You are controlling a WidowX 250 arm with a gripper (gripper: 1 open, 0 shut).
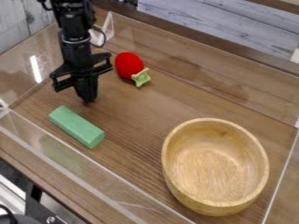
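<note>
The black gripper point(84, 86) hangs low over the wooden table at the upper left, its fingers pointing down; it looks shut, with nothing visible between them. To its right lies a red object with a pale green piece point(129, 66), like a strawberry or tomato toy. A green block point(76, 126) lies on the table below the gripper, apart from it.
A large yellow bowl point(215, 166) sits at the lower right. The table point(176, 96) is clear in the middle and upper right. A white object stands behind the arm at the top left. Raised walls border the back and left.
</note>
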